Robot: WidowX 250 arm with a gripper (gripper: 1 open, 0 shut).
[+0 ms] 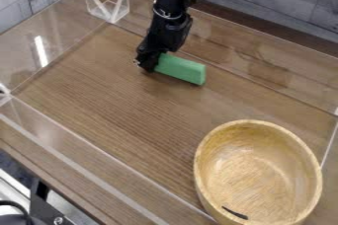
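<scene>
A green block (181,70) lies on the wooden table, upper middle, angled from upper left to lower right. My black gripper (150,59) comes down from the top of the view to the block's left end, shut on it, its fingertips dark and partly hard to make out.
A large beige bowl (258,155) stands at the lower right. Clear plastic pieces sit at the upper left edge and the left edge. The table (106,130) is clear in the middle and lower left, and to the right of the block.
</scene>
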